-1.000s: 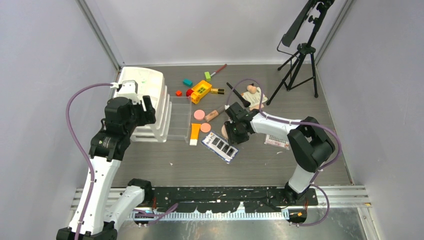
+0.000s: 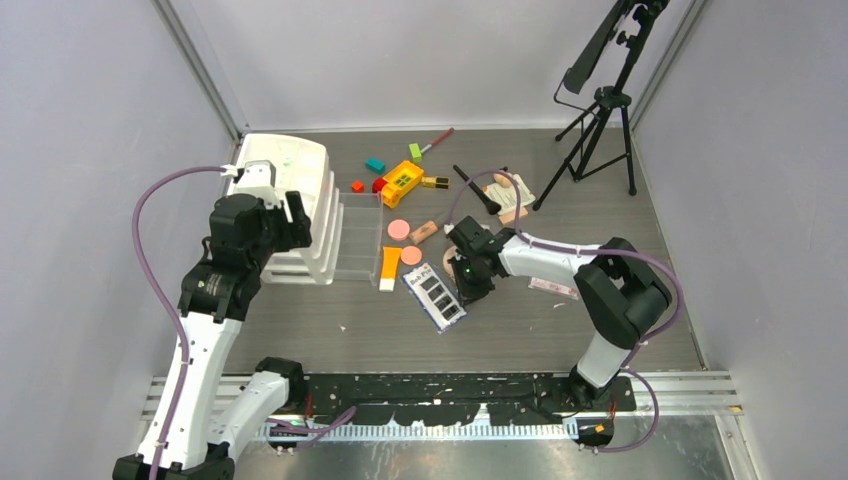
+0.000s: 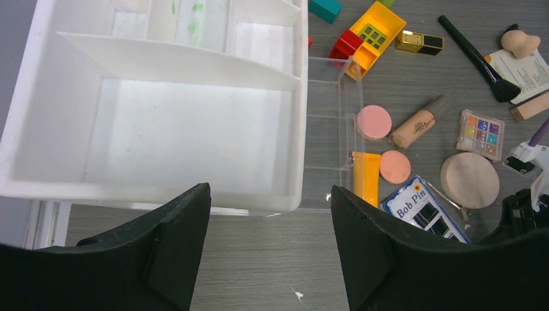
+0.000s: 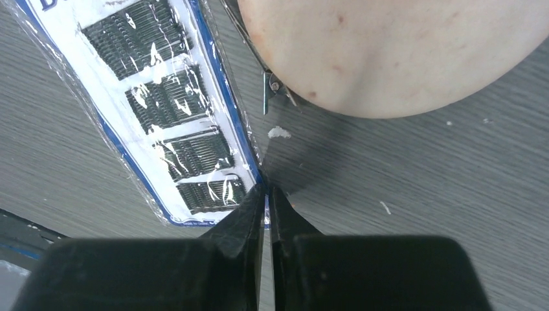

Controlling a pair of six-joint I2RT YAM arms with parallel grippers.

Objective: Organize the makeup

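Note:
A bobby-pin packet (image 4: 175, 110), flat and white with a blue border, lies on the floor. My right gripper is over its lower right edge. The fingers are nearly together, with a sliver of the packet's blue and white edge between the tips. My left gripper stands open and empty above the front of the white drawer organizer (image 3: 301, 129). A clear tray (image 3: 359, 103) juts out on its right side. Beside it are a yellow tube (image 3: 367, 181), pink round pieces (image 3: 373, 122), a foundation tube (image 3: 414, 129) and an eyeshadow palette (image 3: 480, 135).
A round beige puff (image 4: 388, 52) and a thin metal item (image 4: 262, 65) lie close to the right fingertips. Toy blocks (image 2: 402, 183) and a black brush (image 2: 477, 190) lie farther back. A tripod (image 2: 606, 100) stands at back right. The front floor is mostly clear.
The bobby-pin packet has turned and its near end has shifted left and toward the front. My right gripper has moved slightly toward the front. The left arm is still.

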